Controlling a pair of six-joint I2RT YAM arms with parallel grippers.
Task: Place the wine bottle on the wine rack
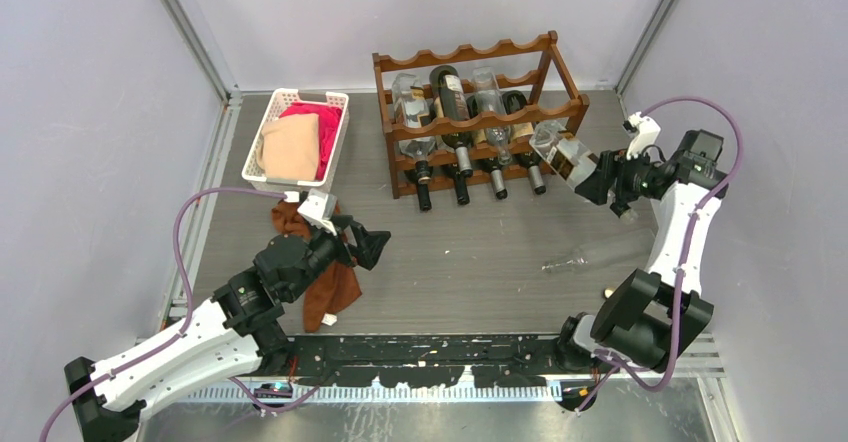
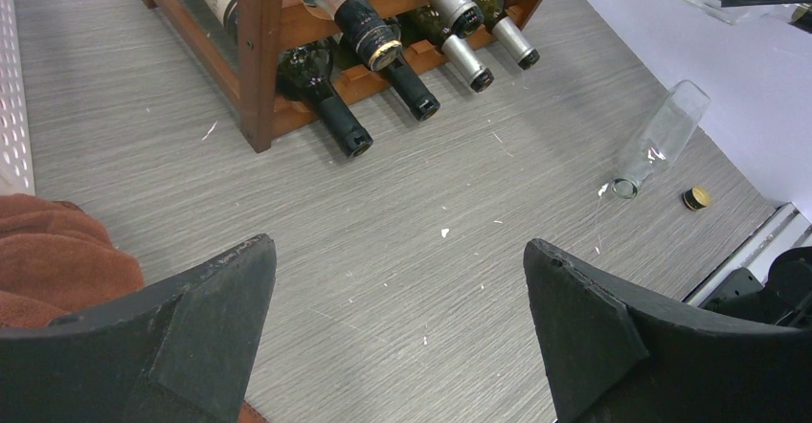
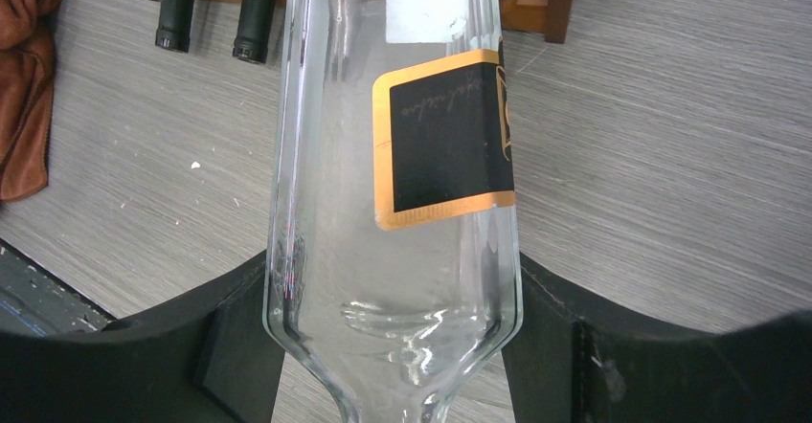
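Observation:
A clear glass bottle [image 1: 561,151] with a black, gold-edged label [image 3: 445,136] is held in my shut right gripper [image 1: 610,182], tilted, its base beside the right end of the wooden rack [image 1: 392,135]. The rack holds several dark and clear bottles in two tiers. In the right wrist view the held bottle [image 3: 393,260] lies along the middle between the fingers. My left gripper [image 1: 365,242] stands open with nothing between its fingers, over the table's left part, apart from the rack.
A white basket [image 1: 253,152] with cloths sits back left, a brown cloth [image 1: 335,292] front left. An empty clear bottle [image 2: 661,136] and a small cap [image 2: 696,198] lie at the right on the table [image 1: 450,272]. The middle front is clear.

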